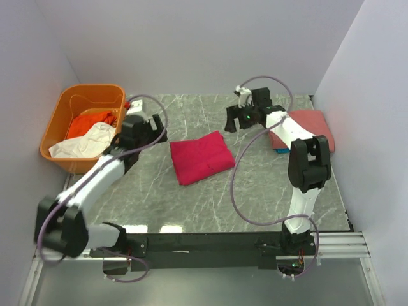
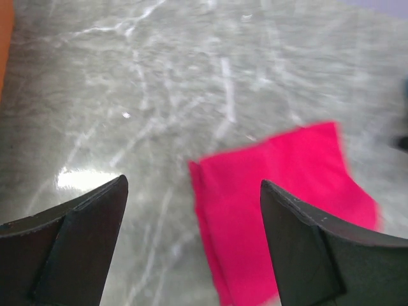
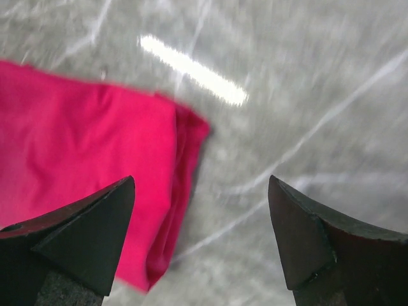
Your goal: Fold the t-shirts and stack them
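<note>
A crimson t-shirt (image 1: 201, 158), folded into a rough rectangle, lies tilted in the middle of the table. To its upper left hangs my left gripper (image 1: 158, 129), open and clear of the cloth. My right gripper (image 1: 231, 120) stands open off the shirt's upper right corner, nothing between its fingers. In the left wrist view the shirt (image 2: 255, 204) shows behind and right of the parted fingers. The right wrist view has the shirt (image 3: 108, 153) on the left, its folded edge showing layers. A paler red folded shirt (image 1: 306, 124) rests at the right, partly hidden by my right arm.
An orange bin (image 1: 56, 121) at the left holds an orange cloth (image 1: 89, 123) and a white cloth (image 1: 86, 143). Something blue (image 1: 282, 150) peeks from under the pale red shirt. The table's front (image 1: 191, 210) is bare.
</note>
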